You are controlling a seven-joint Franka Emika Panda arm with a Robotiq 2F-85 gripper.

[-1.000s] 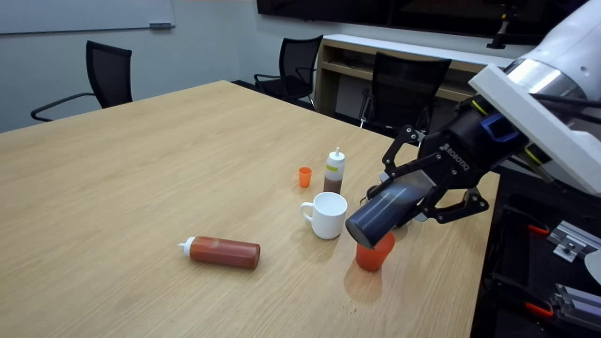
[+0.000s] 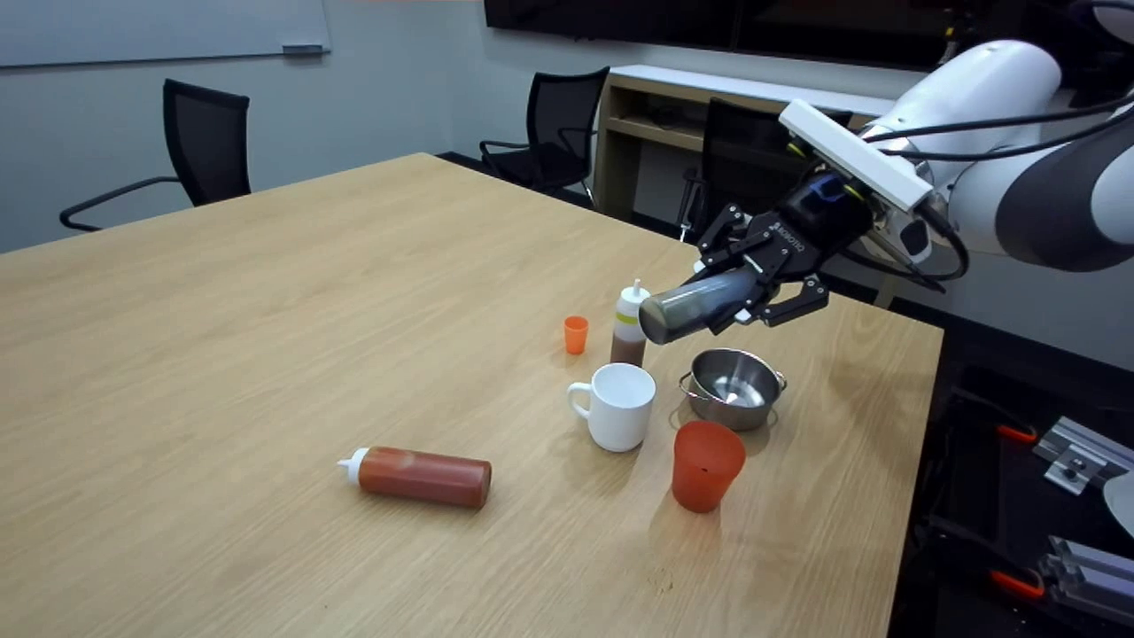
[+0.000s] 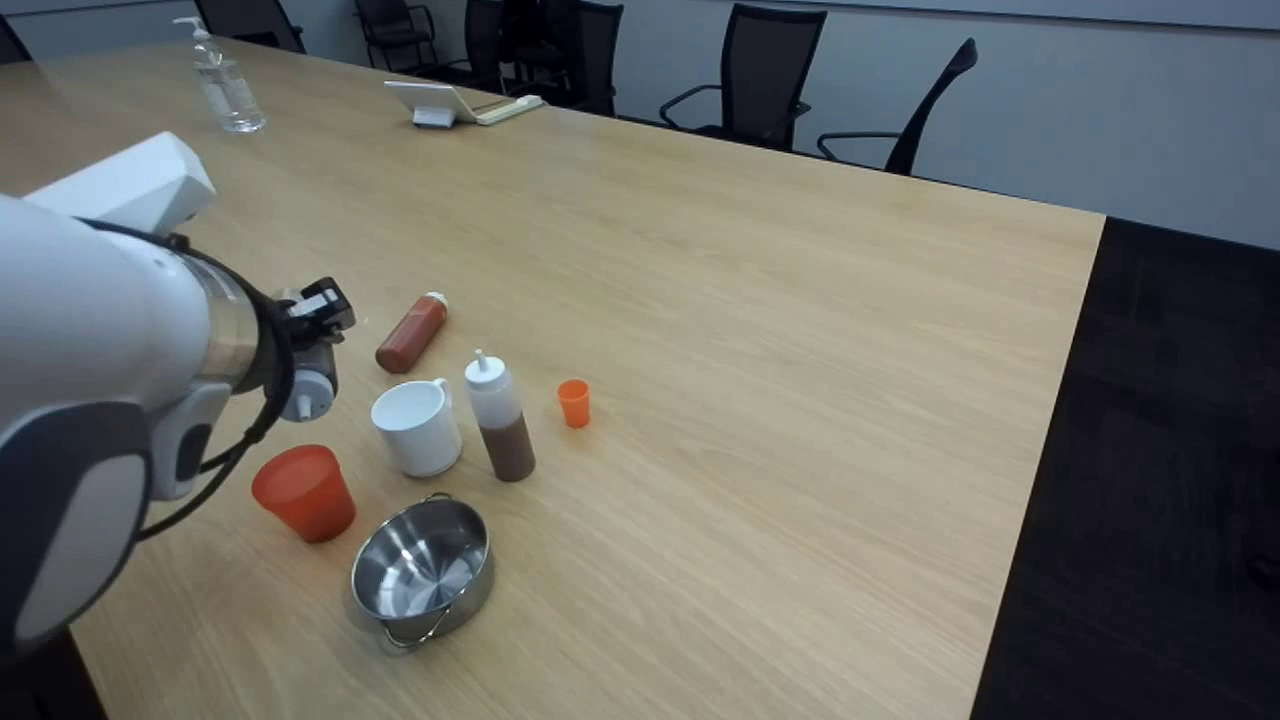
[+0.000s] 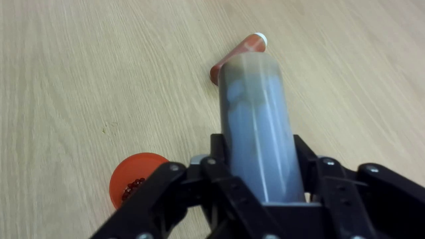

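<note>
A translucent squeeze bottle with grey-looking contents (image 2: 688,307) is held off the table, lying nearly level. My gripper (image 2: 735,293) is shut on it, and its base points out toward the left. In the wrist view the bottle (image 4: 255,115) runs between both fingers. Its white nozzle end (image 3: 307,402) shows under the arm in the second exterior view. An orange-red cup (image 2: 706,468) stands upright on the table, lower than the bottle. Dark red beads (image 4: 131,187) lie inside that cup in the wrist view.
Near the cup are a white mug (image 2: 618,409), a steel pot (image 2: 733,409), an upright brown-sauce bottle (image 2: 629,330) and a tiny orange cup (image 2: 575,336). A red sauce bottle (image 2: 425,475) lies on its side. In the first exterior view the table's left half is clear except for the red sauce bottle.
The held bottle has moved back, away from above the orange-red cup, and tipped nearer to level. The steel pot is now uncovered. Objects on the table have stayed put.
</note>
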